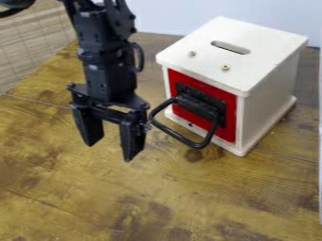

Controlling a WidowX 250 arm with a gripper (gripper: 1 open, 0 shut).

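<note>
A black robot gripper (111, 133) hangs in the left half of the camera view, its two fingers spread open with nothing between them. To its right stands a white box (265, 85) with a red front panel (183, 83), a slot in the top and two small round fittings. A black looped handle (189, 139) juts from the red front toward the gripper. The gripper is left of the handle, apart from it.
The wooden table (151, 202) is clear in front and to the lower right. A woven mat (28, 56) stands at the back left, and a pale wall is behind the box.
</note>
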